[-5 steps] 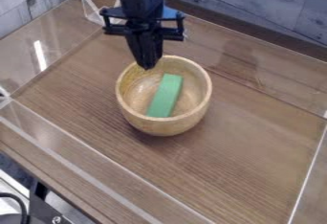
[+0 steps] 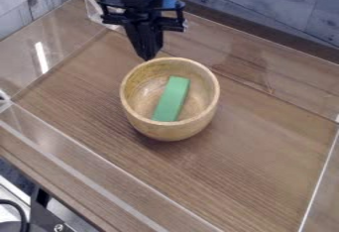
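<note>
A beige round bowl (image 2: pixel 199 119) sits in the middle of the wooden table, holding a green block (image 2: pixel 169 99) that lies inside it. My dark gripper (image 2: pixel 150 48) hangs just above and behind the bowl's rear rim, at the upper middle of the view, apart from the block. Whether its fingers are open or shut is hard to make out.
The table (image 2: pixel 265 167) is clear to the right and in front of the bowl. A wooden wall runs along the back. Dark cables lie at the lower left, off the table's edge.
My gripper has moved up and slightly back, away from the bowl. The bowl and green block look unchanged.
</note>
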